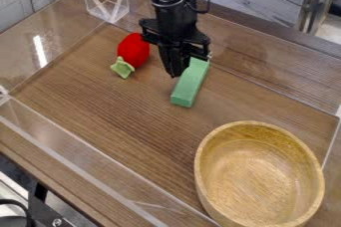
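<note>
The black gripper [174,62] hangs over the middle-back of the wooden table, shut, with nothing visible between its fingers. Just right of and below its tip lies a green block [189,85]. A red object [134,48] sits left of the gripper, with a small light-green piece [123,68] beside it.
A large yellow bowl [258,183] fills the front right of the table. Clear plastic pieces stand at the back left and left edge. The front left and middle of the table are bare.
</note>
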